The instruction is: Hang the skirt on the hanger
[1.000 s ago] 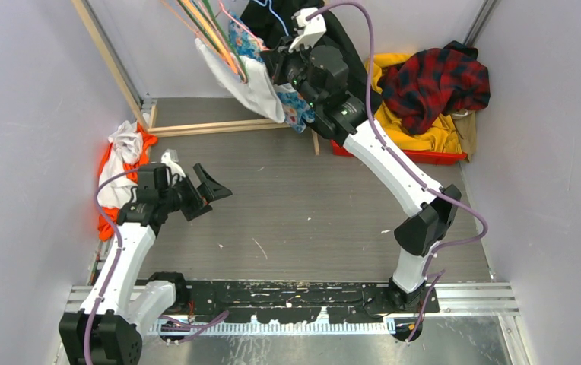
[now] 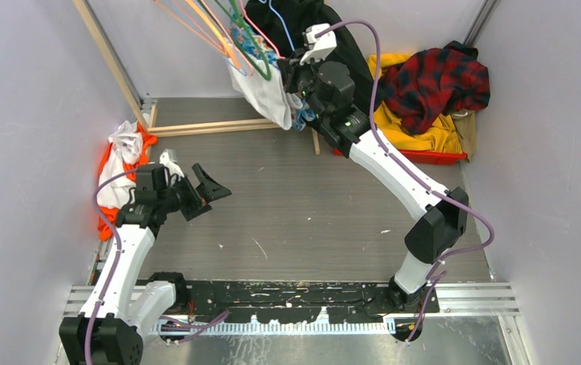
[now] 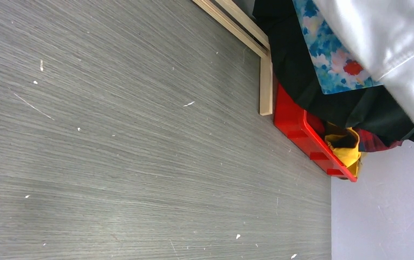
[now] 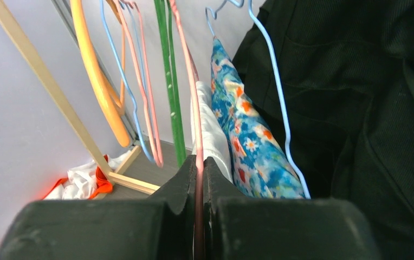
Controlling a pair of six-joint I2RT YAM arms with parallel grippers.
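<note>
My right gripper is shut on a thin pink hanger (image 4: 199, 135), which runs up from between its fingers. Just past it hang a white garment (image 4: 215, 142) and a blue floral garment (image 4: 251, 143); a large black garment (image 4: 378, 108) fills the right side. Which one is the skirt, I cannot tell. From above, the right gripper (image 2: 287, 72) is up among the hanging clothes, over the white garment (image 2: 261, 90). My left gripper (image 2: 213, 199) stands open and empty above the floor (image 2: 295, 205), well away from the clothes.
Orange (image 4: 99, 81), green (image 4: 175, 108) and blue (image 4: 280, 103) hangers crowd around the pink one. A wooden frame (image 2: 211, 127) lies along the back floor. White-orange cloth (image 2: 124, 156) sits left; a red bin (image 2: 439, 158) holds yellow and plaid clothes. Mid-floor is clear.
My right gripper has shifted rightward with the pink hanger, and the neighbouring hangers and white garment have swung to the right. The left arm has stayed still.
</note>
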